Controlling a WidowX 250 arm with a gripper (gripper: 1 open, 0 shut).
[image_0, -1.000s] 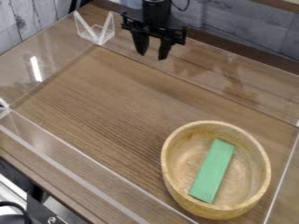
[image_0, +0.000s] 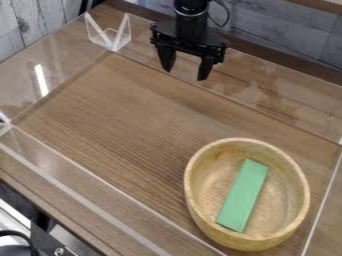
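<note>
My black gripper (image_0: 183, 62) is at the top centre of the camera view, over the far part of the wooden table. It stands open, its two dark fingers apart with nothing seen between them. Far from it, at the lower right, a round tan bowl (image_0: 207, 188) holds a flat green bar (image_0: 242, 196) lying lengthwise.
The wooden table (image_0: 107, 120) is bare across its middle and left. A clear plastic V-shaped object (image_0: 110, 30) stands near the back left edge. A dark object (image_0: 14, 243) shows at the bottom left corner.
My gripper has shifted slightly at the back of the table, moving a little to the right and further into view. The bowl and green bar have not moved.
</note>
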